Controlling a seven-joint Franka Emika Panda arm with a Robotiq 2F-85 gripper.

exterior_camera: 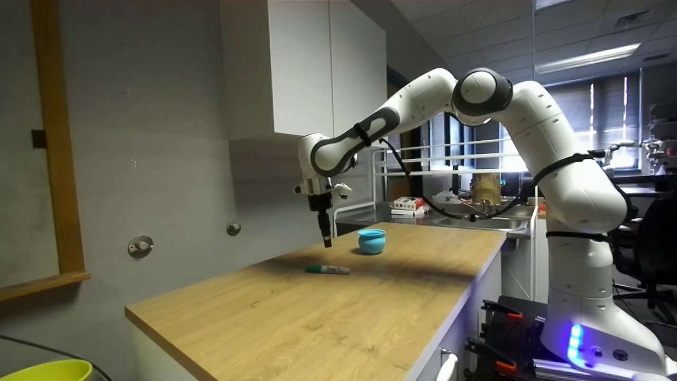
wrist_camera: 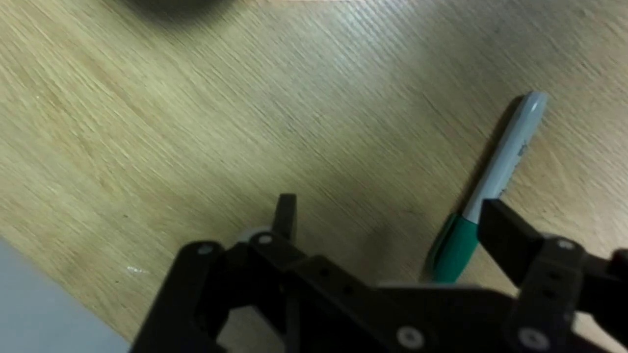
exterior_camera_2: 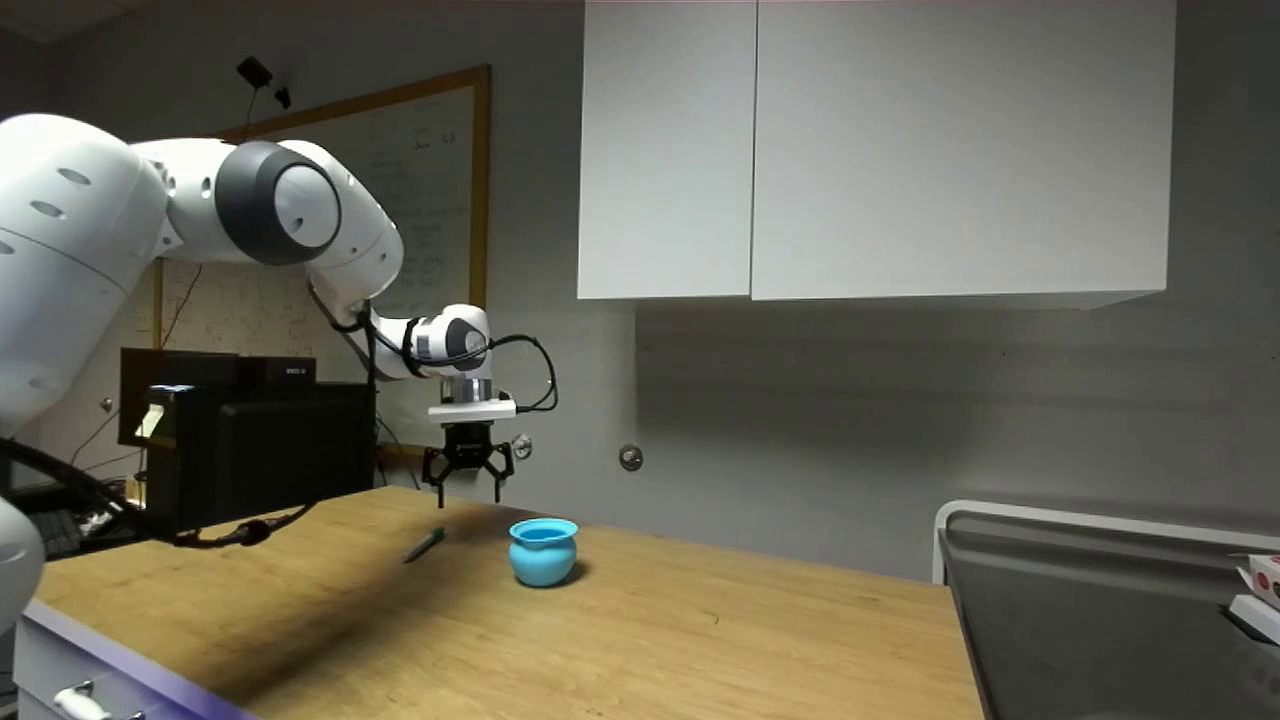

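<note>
A marker with a grey body and green cap [wrist_camera: 456, 250] lies flat on the wooden counter; exterior view 1 shows the same marker [exterior_camera: 327, 270] in front of a small turquoise pot [exterior_camera: 372, 242]. Over the counter hangs my gripper [exterior_camera_2: 468, 494], pointing down, its two fingers spread wide with nothing between them. From the wrist, the gripper has its right finger overlapping the view of the marker's cap, while the left finger [wrist_camera: 286, 214] is over bare wood. In exterior view 2 the pot [exterior_camera_2: 542, 554] stands upright, to the right of the marker [exterior_camera_2: 423, 545].
Behind the counter [exterior_camera: 273, 317] runs a grey wall, with a white cabinet [exterior_camera_2: 960, 156] mounted above. Toward the sink [exterior_camera: 482, 222] are some boxes [exterior_camera: 407, 206]. A large part of the counter is bare.
</note>
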